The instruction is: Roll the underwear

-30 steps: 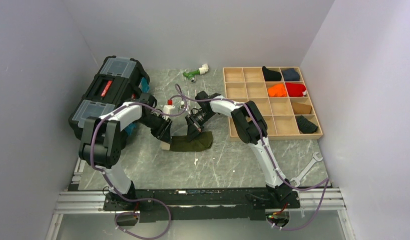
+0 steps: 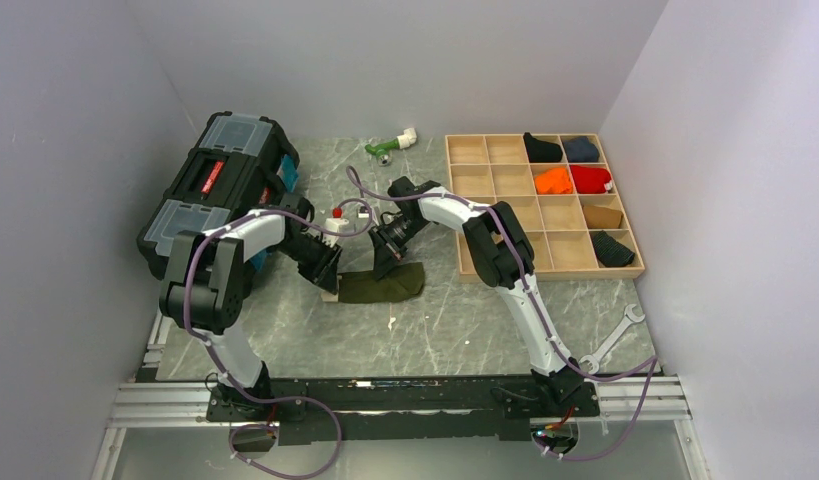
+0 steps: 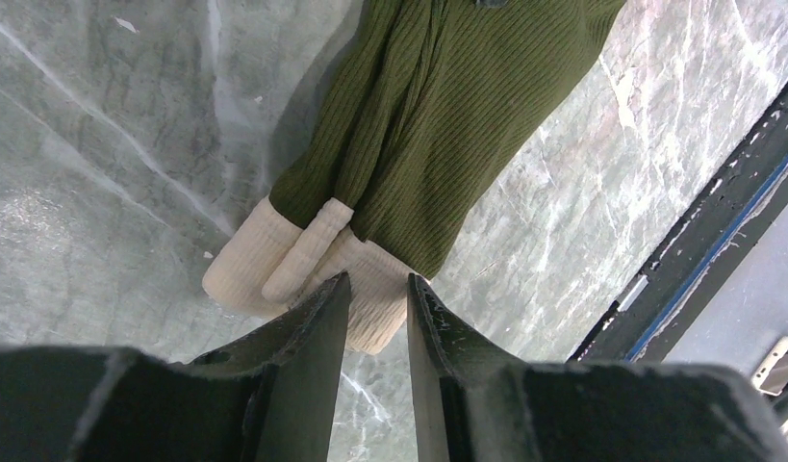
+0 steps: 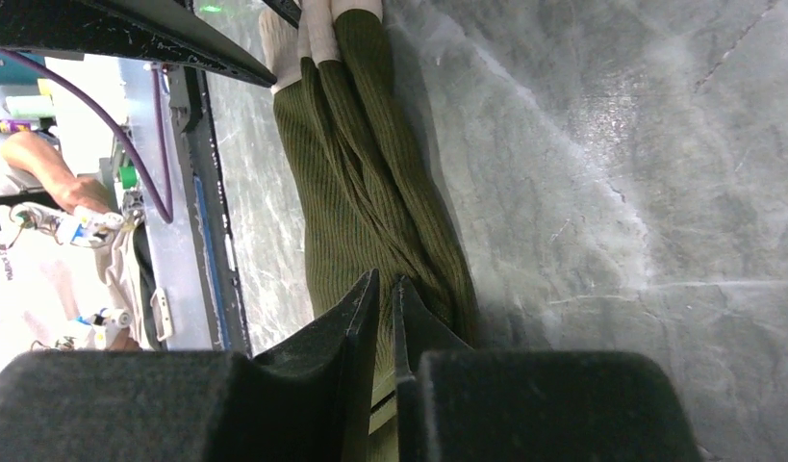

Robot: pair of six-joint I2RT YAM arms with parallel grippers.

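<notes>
On the marble tabletop, the dark green ribbed underwear (image 2: 385,286) lies folded into a flat strip running left to right. Its cream waistband (image 3: 370,279) forms the left end, creased and doubled over, as the left wrist view shows. My left gripper is over that waistband, its fingertips a short way apart with cream cloth visible between them. Farther along the strip, by its back edge, is my right gripper. Only a narrow gap separates its fingers, and green cloth is visible through it. Whether its tips touch the cloth is unclear.
A wooden compartment box (image 2: 472,180) at the right holds several rolled garments. Black toolboxes (image 2: 210,180) line the left side. A green and white object (image 2: 393,143) lies at the back, a wrench (image 2: 615,335) at front right. Front table space is clear.
The left gripper has shifted slightly left and toward the front over the waistband. My right arm and the cloth look almost unchanged.
</notes>
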